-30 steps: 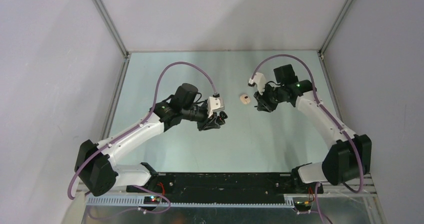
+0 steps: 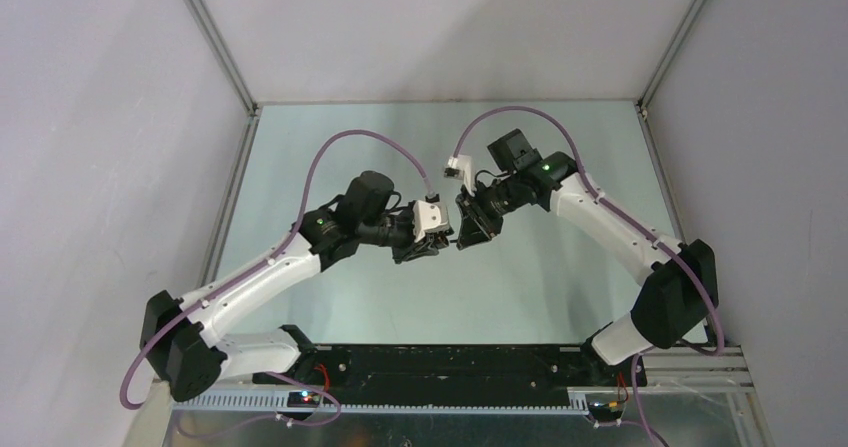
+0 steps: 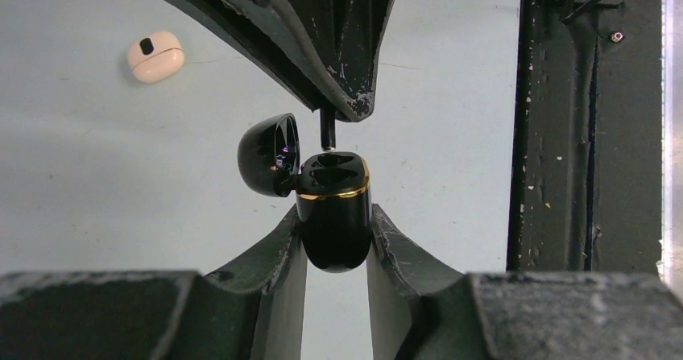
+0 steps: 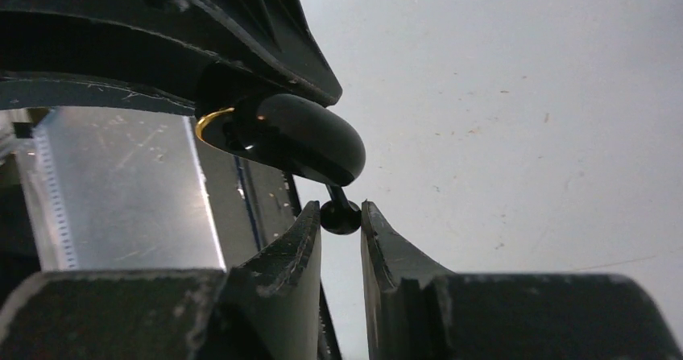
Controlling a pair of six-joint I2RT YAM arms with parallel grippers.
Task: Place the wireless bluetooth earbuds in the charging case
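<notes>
In the left wrist view, my left gripper is shut on the black charging case [image 3: 333, 215]; its lid [image 3: 262, 157] stands open to the side, showing dark cavities in the top. Just above those cavities, a dark earbud stem [image 3: 328, 130] points down, apparently apart from the case, below the black body of my right gripper. In the right wrist view, my right gripper is shut on the black earbud [image 4: 341, 215], with the case held by the left gripper close beyond it. In the top view both grippers meet near the middle of the table.
A pale pink rounded object with a dark patch [image 3: 157, 62] lies on the table, hidden by the right arm in the top view. The white table [image 2: 430, 307] is otherwise clear, with a dark rail along its front edge and walls around.
My right gripper has moved left from the right side of the table to right beside the left one, covering the pink object. The left arm has shifted only slightly.
</notes>
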